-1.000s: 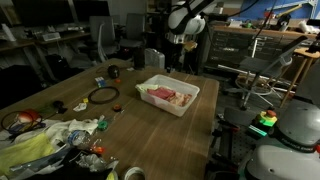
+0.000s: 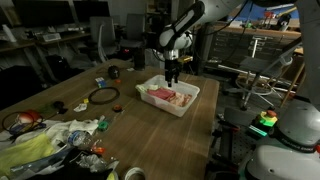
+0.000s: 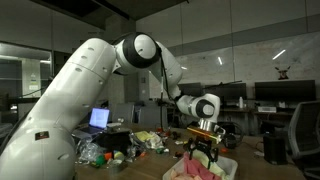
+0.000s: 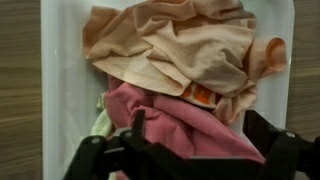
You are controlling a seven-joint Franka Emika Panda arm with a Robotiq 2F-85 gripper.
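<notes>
A white bin [image 2: 155,102] on the wooden table holds crumpled cloths. In the wrist view, a peach cloth [image 4: 180,45] fills the far part of the bin, and a pink cloth [image 4: 180,127] lies nearer, partly hidden by the fingers. A small orange patch [image 4: 203,95] shows between them, and a pale green-white edge of cloth [image 4: 102,125] peeks out at the left. My gripper is open above the pink cloth, its dark fingers spread wide with nothing held between them. From outside, the gripper [image 2: 172,82] points down over the bin's back part.
Left of the bin lie a black cable coil [image 2: 102,96] and clutter with bags [image 2: 35,150] and small items. A dark cylinder [image 2: 113,72] stands behind. Bare table [image 2: 165,140] stretches in front of the bin.
My gripper has come down and a little to the left, from above the bin's back edge to close over the cloths. The bin and its contents look unmoved.
</notes>
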